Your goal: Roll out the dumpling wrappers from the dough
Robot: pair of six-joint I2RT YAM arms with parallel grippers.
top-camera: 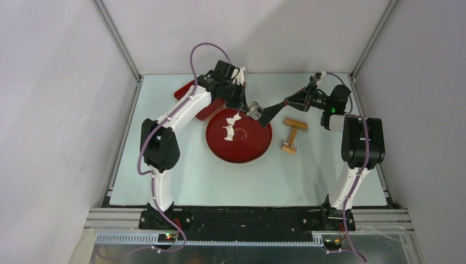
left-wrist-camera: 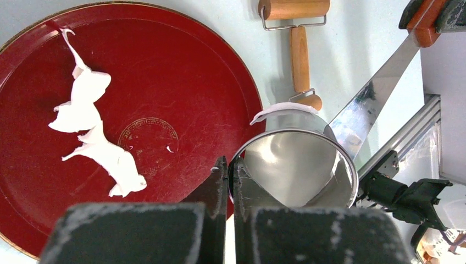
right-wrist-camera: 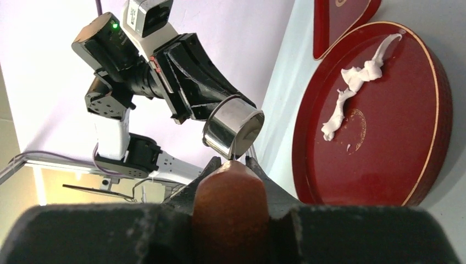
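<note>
Above the red plate [top-camera: 231,146] my left gripper is shut on the thin rim of a steel ring cutter [left-wrist-camera: 291,170]. A strip of white dough [left-wrist-camera: 283,107] clings to the cutter's outside in the left wrist view. My right gripper [top-camera: 291,102] is shut on the wooden handle [right-wrist-camera: 231,214] of a broad blade [left-wrist-camera: 373,96], which reaches toward the cutter. Several torn pieces of white dough [left-wrist-camera: 82,104] lie in a row on the plate.
A two-headed wooden roller [top-camera: 293,136] lies right of the plate. A red tray sits behind the plate at the back left, partly under the left arm. The front of the table is clear.
</note>
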